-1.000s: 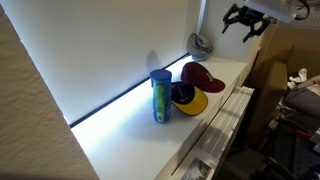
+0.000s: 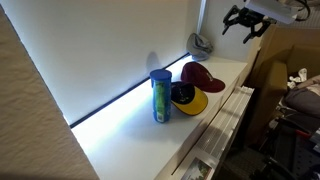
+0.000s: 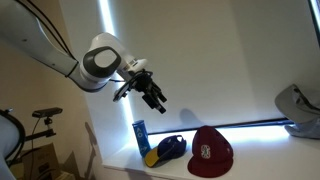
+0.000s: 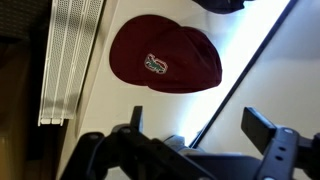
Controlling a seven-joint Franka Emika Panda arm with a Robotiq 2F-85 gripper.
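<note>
A maroon cap (image 4: 165,55) with a front emblem lies on the white shelf, in the upper middle of the wrist view. Beside it rests a dark blue cap (image 3: 172,147) with a yellow brim. A blue can-like container (image 2: 161,95) with a green label stands upright beyond that cap. At the far end of the shelf sits a grey cap (image 2: 199,45). My gripper is in the air, clear of every cap. Its two fingers stand wide apart, with nothing held between them; the grey cap shows partly behind the gripper in the wrist view.
A white wall backs the shelf (image 2: 125,140), with a bright light strip along their join. White slatted panels (image 2: 222,127) run along the shelf's front edge. Open air surrounds the gripper above the caps.
</note>
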